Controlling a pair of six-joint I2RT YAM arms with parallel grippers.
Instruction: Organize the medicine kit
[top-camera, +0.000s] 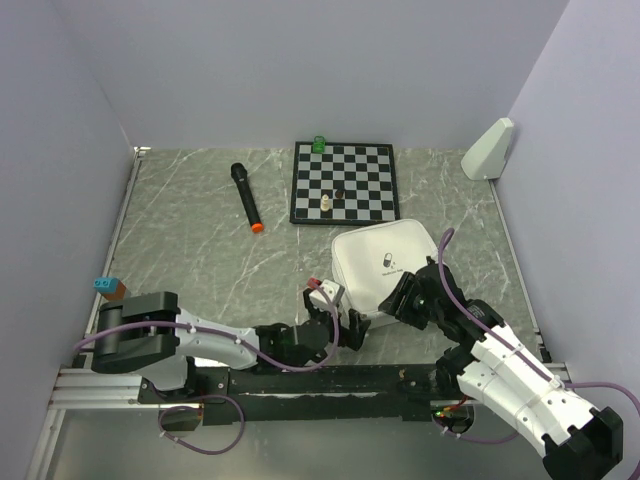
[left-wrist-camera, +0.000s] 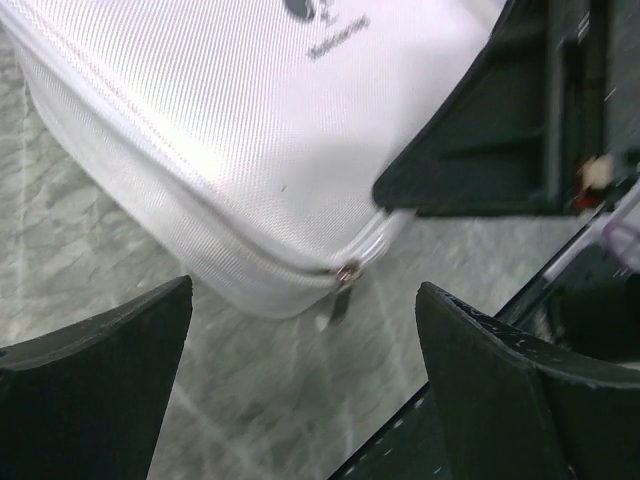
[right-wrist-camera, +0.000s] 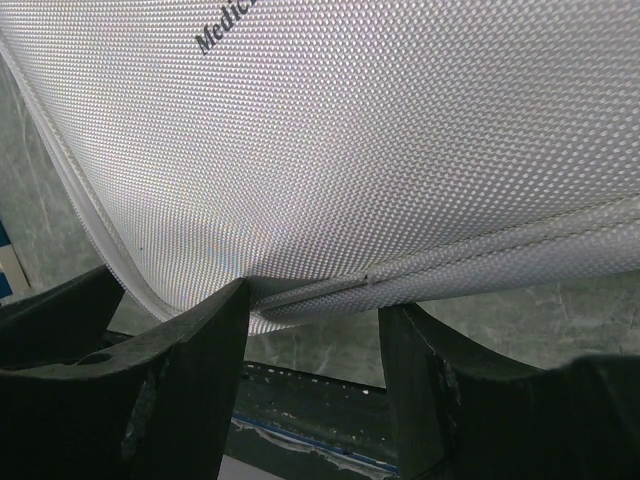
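The white medicine kit (top-camera: 376, 262), a soft box with printed lid, lies at the table's front right. My right gripper is over its near right edge, fingers apart around the seam in the right wrist view. My left gripper is open just short of the kit's front corner, where a small metal zipper pull (left-wrist-camera: 347, 275) shows between and beyond its fingertips. The right gripper's dark body fills the upper right of the left wrist view.
A chessboard (top-camera: 365, 184) with small items lies at the back. A black microphone (top-camera: 244, 195) lies back left, a white device (top-camera: 488, 150) back right. The left half of the table is mostly clear.
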